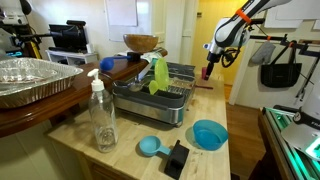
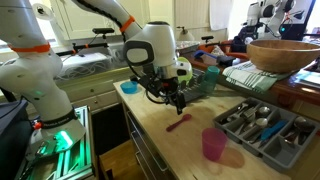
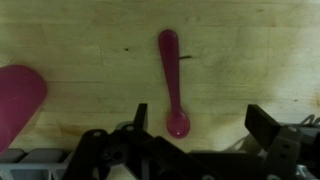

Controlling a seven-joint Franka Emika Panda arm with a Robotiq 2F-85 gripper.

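Observation:
A pink-red spoon [image 3: 172, 70] lies flat on the wooden counter, bowl end toward my gripper in the wrist view. The two dark fingers stand wide apart with only bare counter and the spoon's bowl showing between them; the fingers are open and hold nothing. In exterior view 2 the gripper [image 2: 165, 100] hangs above the counter, close to the spoon [image 2: 180, 122]. A pink cup [image 2: 213, 143] stands to the right of the spoon there; part of that cup [image 3: 18, 98] shows at the wrist view's left edge.
A grey cutlery tray [image 2: 240, 125] with several utensils lies beyond the cup. Behind the arm is a dish rack [image 1: 150, 104]. Blue bowl [image 1: 210, 134], blue measuring cup [image 1: 150, 146] and soap bottle [image 1: 102, 115] occupy the nearer counter in exterior view 1. Counter around the spoon is clear.

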